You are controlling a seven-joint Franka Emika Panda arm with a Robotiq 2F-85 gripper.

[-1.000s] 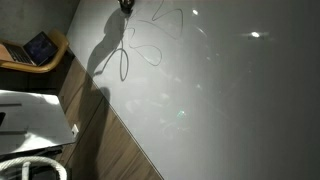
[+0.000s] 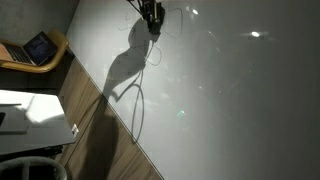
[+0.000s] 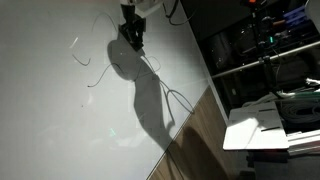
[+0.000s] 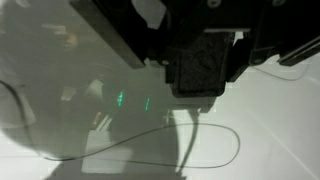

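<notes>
My gripper [image 2: 154, 28] is at the top of exterior view 1, close to a large pale whiteboard-like surface [image 2: 240, 110]. In exterior view 2 the gripper [image 3: 137, 42] appears at the upper middle. A dark, square-edged block [image 4: 199, 66] sits between the fingers in the wrist view, and the gripper is shut on it. From these frames I cannot tell whether the block touches the surface. A thin, dark looping line [image 4: 238, 148] runs below the block; whether it is a cable or a shadow is unclear.
A wooden floor strip [image 2: 125, 150] borders the surface. Beyond it are a chair with a laptop [image 2: 40, 48] and a white table [image 2: 35, 118]. Dark curved marks [image 3: 93, 82] show on the surface. Most of its area is clear.
My gripper has moved down and to the right in exterior view 1, and its shadow has shifted with it. The loop of thin line has also moved lower.
</notes>
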